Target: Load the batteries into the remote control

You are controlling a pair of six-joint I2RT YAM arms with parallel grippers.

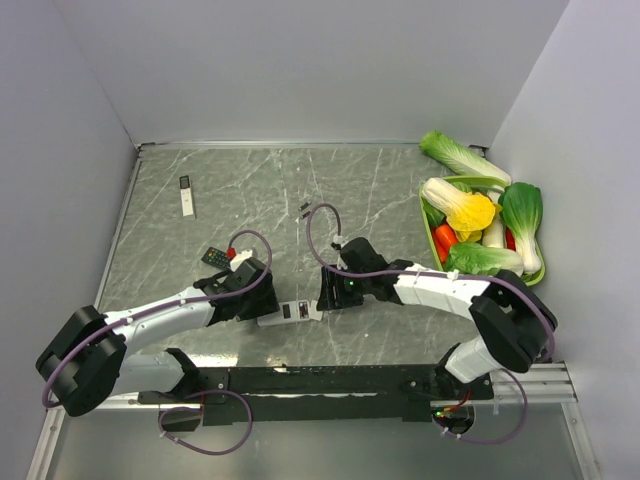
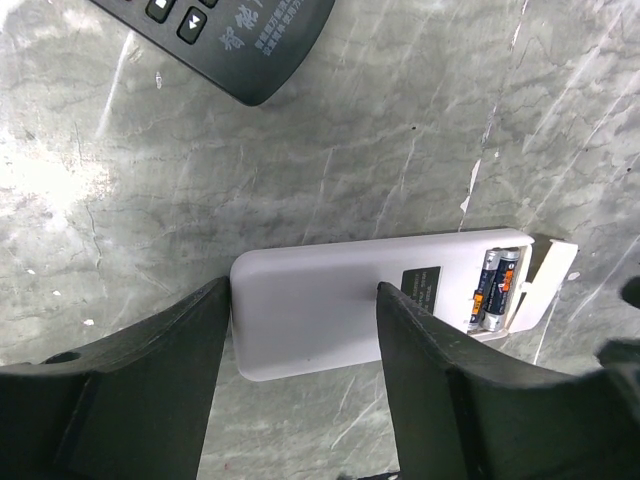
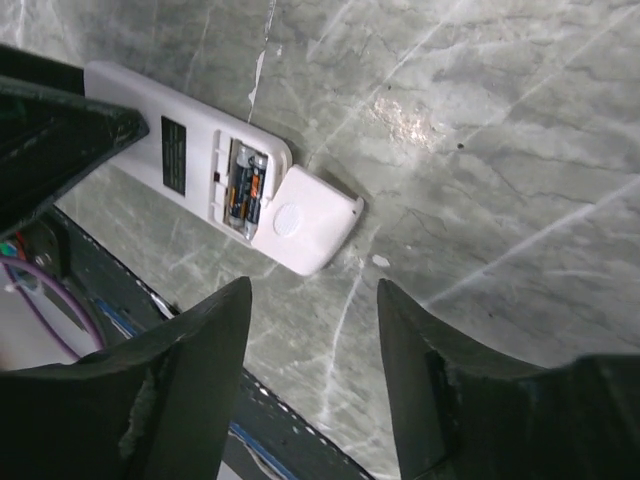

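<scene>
A white remote control lies back side up, its open compartment holding two batteries side by side. Its white cover rests at the compartment end, swung out from the opening and tilted. In the left wrist view my left gripper is partly open over the closed end of the remote, one finger overlapping its body; contact cannot be told. My right gripper is partly open beyond the cover, with only bare table seen between its fingers. In the top view the left gripper hides part of the remote.
A black remote lies behind the left gripper, and another white remote farther back left. Small dark items sit mid-table. A green basket of vegetables stands at right. The back of the table is mostly clear.
</scene>
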